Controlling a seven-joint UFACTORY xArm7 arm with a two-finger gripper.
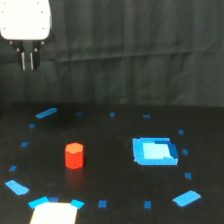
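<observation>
A red block stands on the dark table, left of the middle. To its right lies a blue-edged patch with a white middle. High at the upper left, well above the table and clear of the block, hangs my gripper below a white arm. Its two thin fingers point down with a narrow gap between them, and nothing shows in that gap.
Small blue tape marks dot the black table, with longer strips near its corners. A pale object is cut off by the bottom edge at the left. Dark curtain hangs behind. Bare table separates block and patch.
</observation>
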